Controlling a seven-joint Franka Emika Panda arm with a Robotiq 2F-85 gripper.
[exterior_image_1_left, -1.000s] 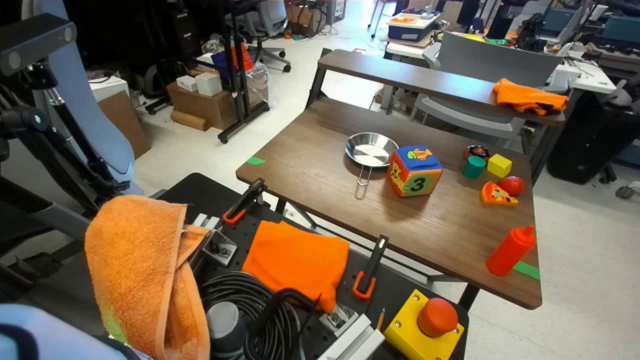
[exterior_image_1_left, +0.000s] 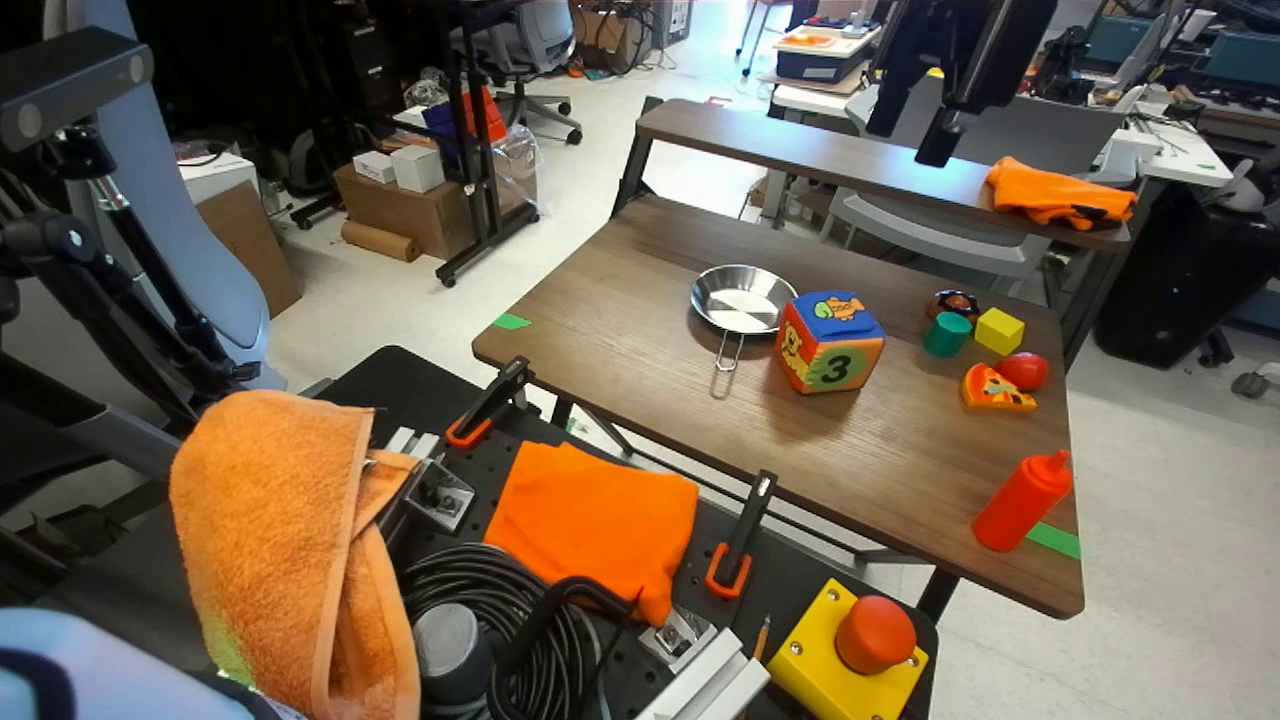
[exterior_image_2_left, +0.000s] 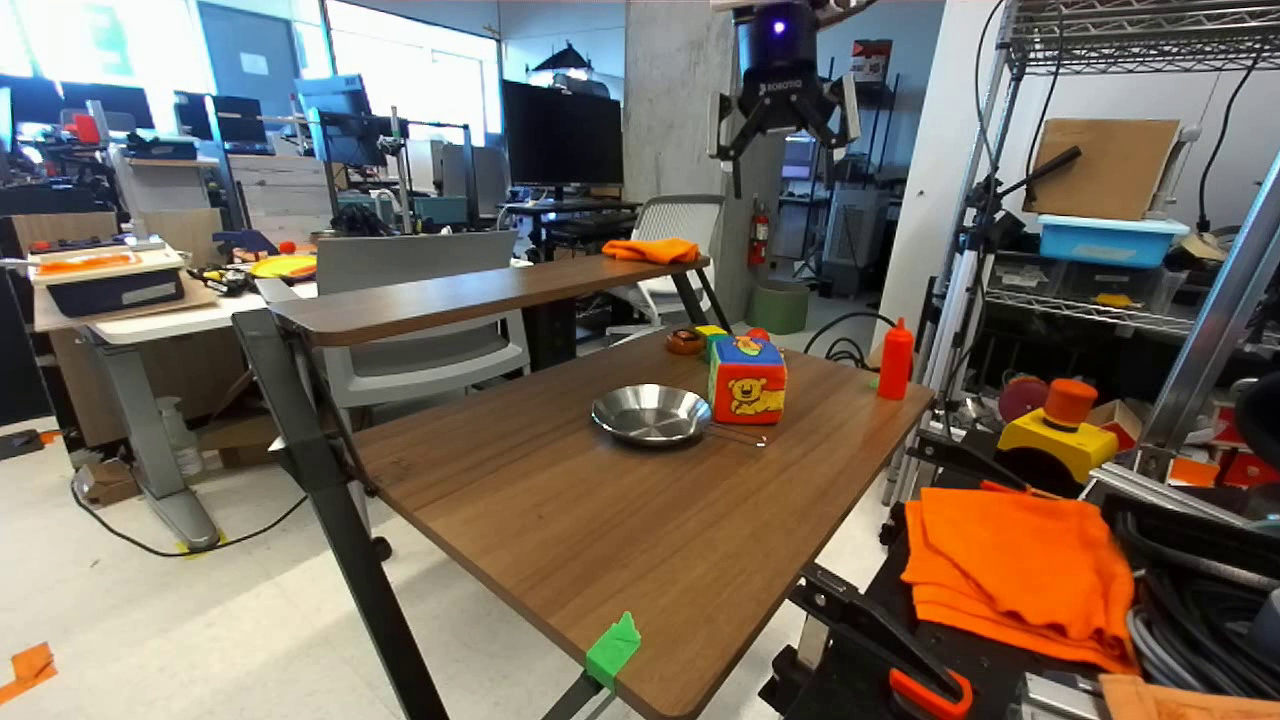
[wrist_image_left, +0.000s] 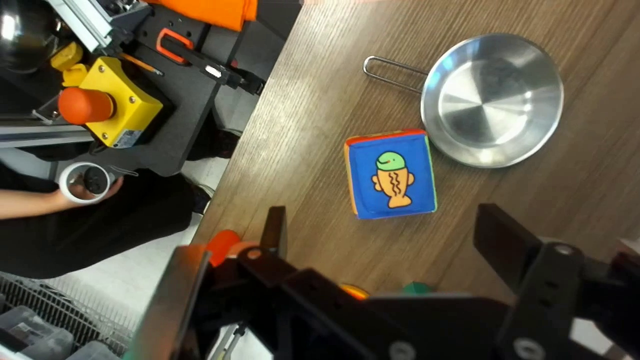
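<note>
High above the table, my gripper (exterior_image_2_left: 786, 150) stands open, its two fingers spread wide with nothing between them. In the wrist view the black fingers (wrist_image_left: 275, 231) frame bare wood below the soft picture cube (wrist_image_left: 393, 176). That cube is blue on top, with orange, red and green sides. Right beside it lies a shiny steel pan (exterior_image_1_left: 743, 299) with a thin wire handle. A red squeeze bottle (exterior_image_1_left: 1022, 500) stands upright near the table's right end. Toward the back right are a green cylinder (exterior_image_1_left: 947, 335), a yellow block (exterior_image_1_left: 998, 331), a toy pizza slice (exterior_image_1_left: 997, 389) and a red round toy (exterior_image_1_left: 1023, 371).
A raised shelf (exterior_image_1_left: 816, 150) runs along the table's back edge, with an orange cloth (exterior_image_1_left: 1056, 192) at one end. The table's left part is bare. In front, a black cart carries clamps, cables and a yellow box with a red button (exterior_image_1_left: 851, 652).
The objects on the table have not moved.
</note>
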